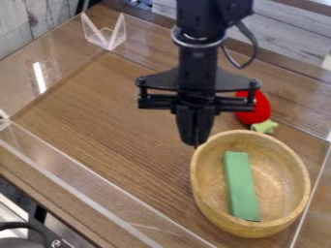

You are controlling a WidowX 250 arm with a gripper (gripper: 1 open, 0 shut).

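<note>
The dark gripper [195, 127] hangs over the middle of the wooden table, just up and left of a yellow bowl [278, 208]. Its fingertips show nothing held between them, and it appears shut. A green block [241, 185] lies inside the bowl. Behind the gripper on the right sit a red round object [256, 105] and a small light green piece [264, 127], partly next to the arm.
A clear plastic or wire item [104, 31] stands at the back left. The left and front left of the table [91, 136] are bare. A raised edge runs along the left, with dark cables at the lower left corner.
</note>
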